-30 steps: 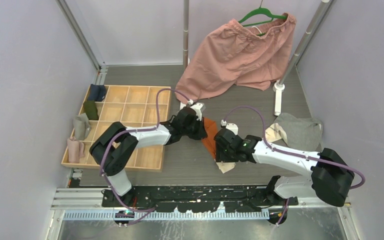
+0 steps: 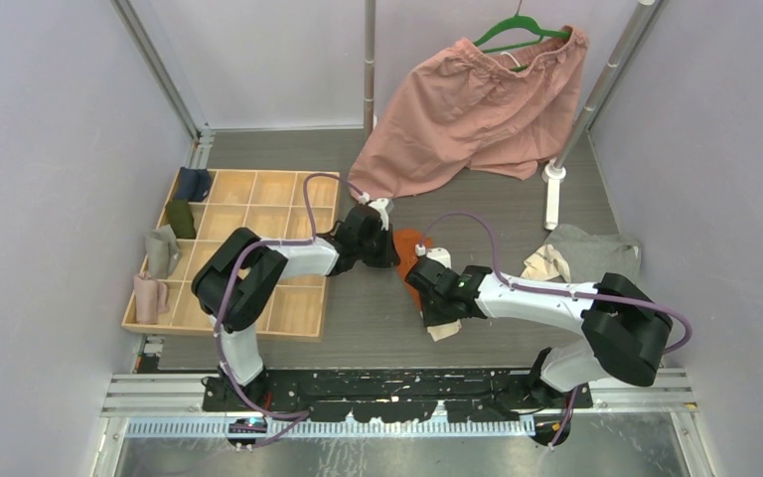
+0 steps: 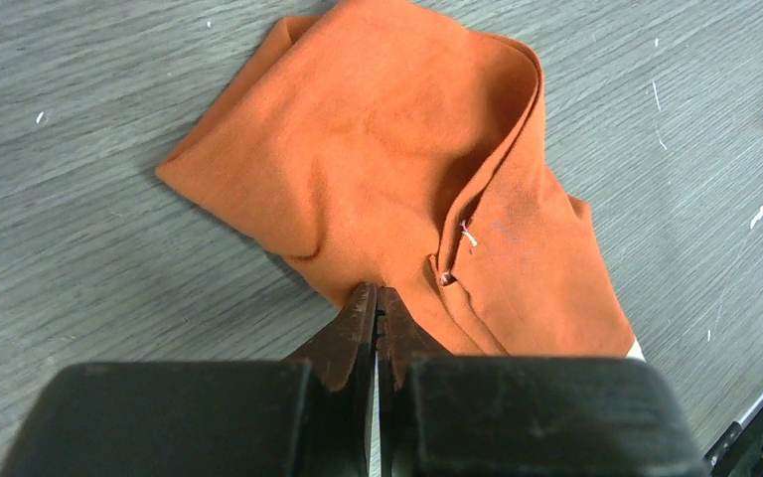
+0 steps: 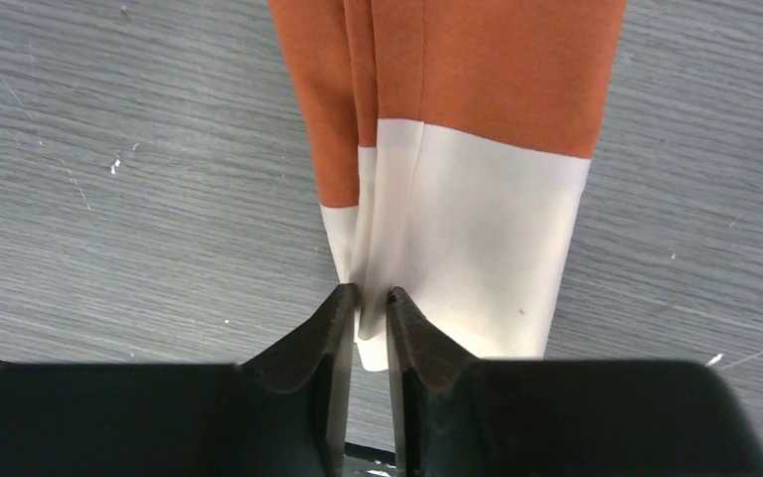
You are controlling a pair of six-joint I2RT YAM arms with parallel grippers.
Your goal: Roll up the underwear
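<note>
Folded orange underwear [image 3: 378, 139] with a cream band [image 4: 487, 248] lies on the grey floor between the two arms. In the left wrist view my left gripper is shut at the cloth's lower edge, with nothing clearly between its fingers. My right gripper is at the end of the cream band, fingers slightly apart around a narrow folded strip; whether it grips that strip I cannot tell.
A wooden grid box [image 2: 270, 184] with rolled garments stands at the left. Pink shorts [image 2: 467, 109] hang at the back. Grey and cream cloth [image 2: 596, 253] lies at the right beside a white pole stand.
My left gripper has moved left and slightly up in the top view. My right gripper has shifted left toward the band's end.
</note>
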